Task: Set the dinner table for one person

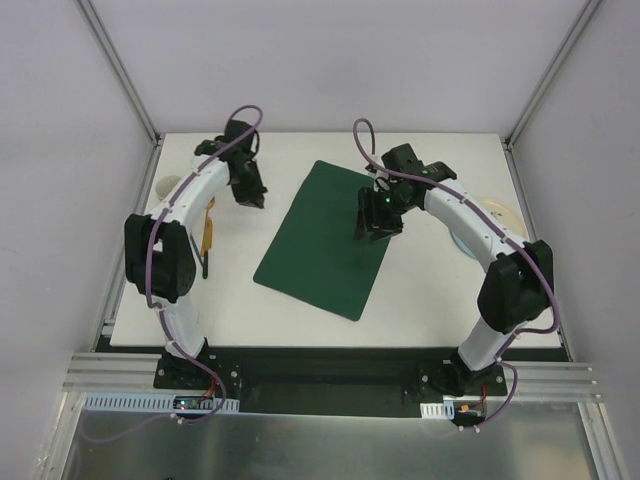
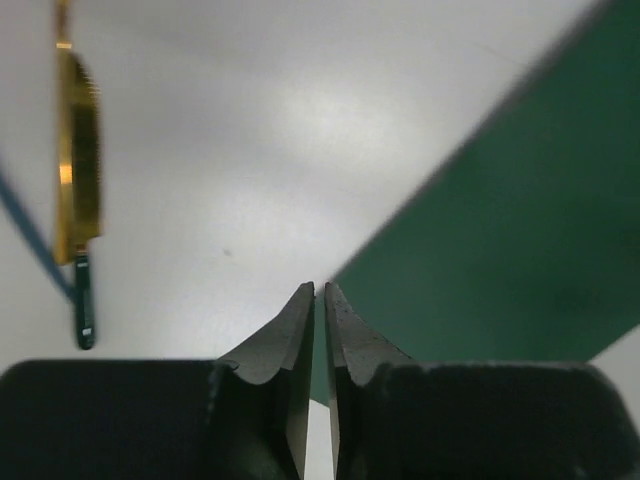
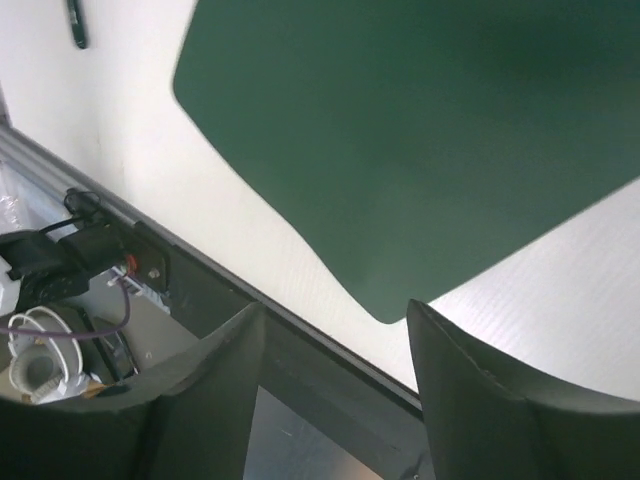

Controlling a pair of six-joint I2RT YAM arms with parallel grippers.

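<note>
A dark green placemat [image 1: 325, 245] lies slanted across the middle of the table. Left of it are gold cutlery [image 1: 207, 232] with a dark green handle [image 2: 84, 305] and a thin blue handle [image 2: 32, 230], close together and partly overlapping. My left gripper [image 1: 253, 197] is between cutlery and mat; its fingertips meet in the left wrist view, with nothing visible between them. Over the mat, my right gripper has its fingers apart and empty. A pale cup [image 1: 167, 187] stands at the far left. On the right, my right arm partly covers a light blue plate [image 1: 463, 243] and a cream plate [image 1: 508, 218].
Bare white table surrounds the mat, with clear room at its front left [image 1: 230, 310] and front right. A dark rail [image 1: 320, 360] runs along the front edge. Walls close in at the back and both sides.
</note>
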